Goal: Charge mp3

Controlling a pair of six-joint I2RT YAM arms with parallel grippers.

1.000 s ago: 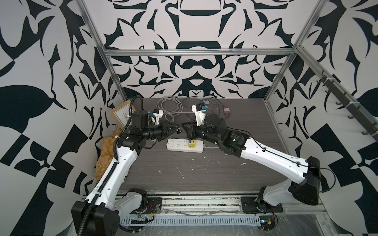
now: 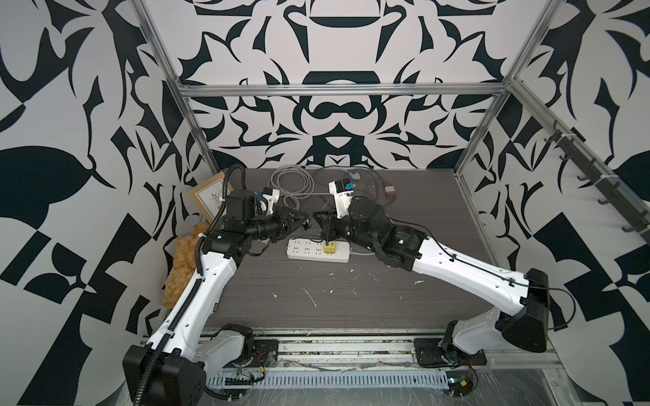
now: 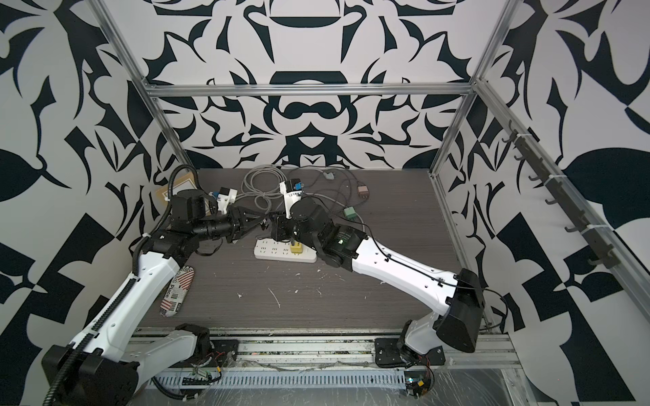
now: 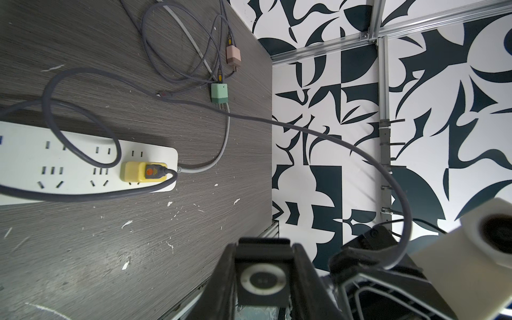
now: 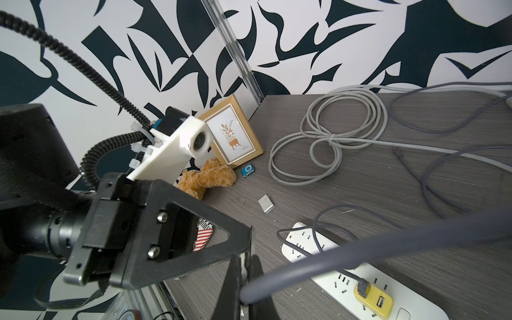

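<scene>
In the left wrist view, a small dark mp3 player [image 4: 263, 298] with a pale control ring sits between the fingers of my left gripper, which is shut on it. My right gripper is shut around the end of a grey charging cable [image 5: 373, 242]; the plug itself is hard to make out. Both grippers face each other above the table, tips close together, seen from above. Whether plug and player touch cannot be told. A yellow adapter [image 4: 137, 171] with a cable in it sits on the white power strip [image 4: 32, 146].
Green [image 4: 219, 93] and pink [image 4: 233, 55] adapters lie on cables at the back right. A grey cable coil [image 5: 346, 120], a picture frame [image 5: 232, 133], a plush toy [image 5: 213, 176], a blue player [image 5: 247, 170] and a silver one [image 5: 265, 203] lie leftward. The table's front is mostly clear.
</scene>
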